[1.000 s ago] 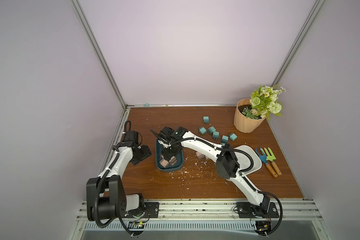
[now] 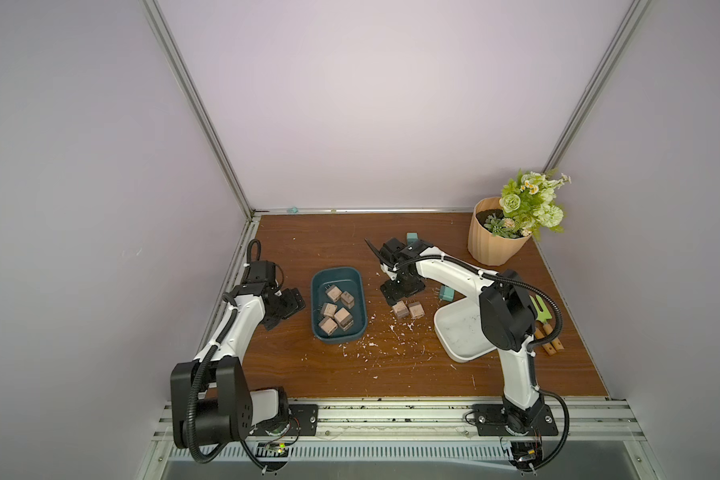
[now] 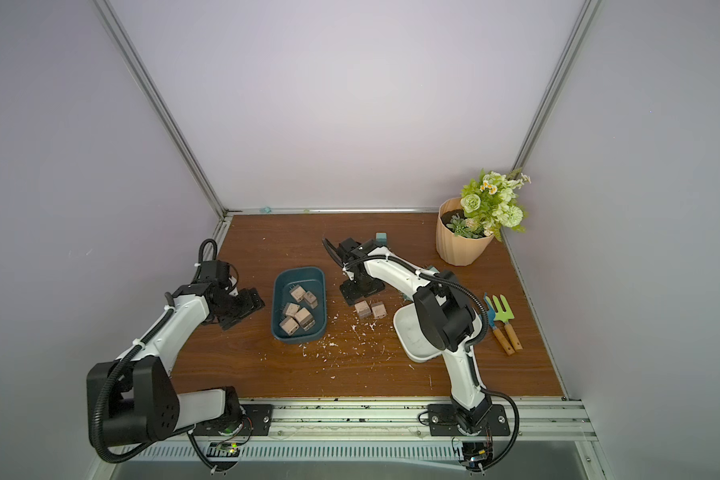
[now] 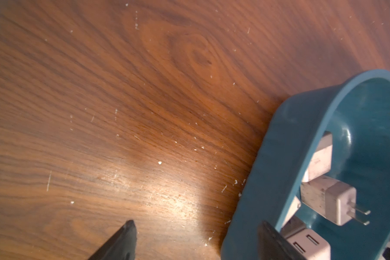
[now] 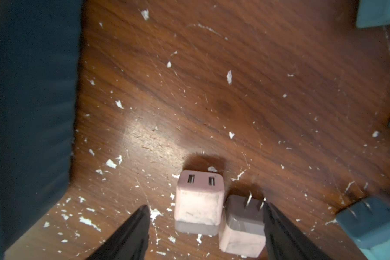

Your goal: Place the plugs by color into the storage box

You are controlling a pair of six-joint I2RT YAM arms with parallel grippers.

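Several pink plugs (image 4: 327,197) lie inside the dark blue box (image 2: 320,276). Two more pink plugs sit side by side on the table: a left one (image 5: 199,201) and a right one (image 5: 243,226). My right gripper is open above and behind these two, nothing held; its fingers appear on either side of them in the right wrist view. My left gripper stands apart-jawed and empty left of the box, one finger overlapping the box wall in its wrist view. Teal plugs (image 2: 446,293) lie on the table, most hidden by the right arm.
A white tray (image 2: 458,345) stands at the right, partly under the right arm. Beyond it are garden tools (image 3: 505,320) and a flower pot (image 2: 490,240). Pale scraps litter the table front. The back left table is clear.
My right gripper has moved from over the blue box rightward to the two loose pink plugs, uncovering the pink plugs in the box. The left arm has barely shifted.
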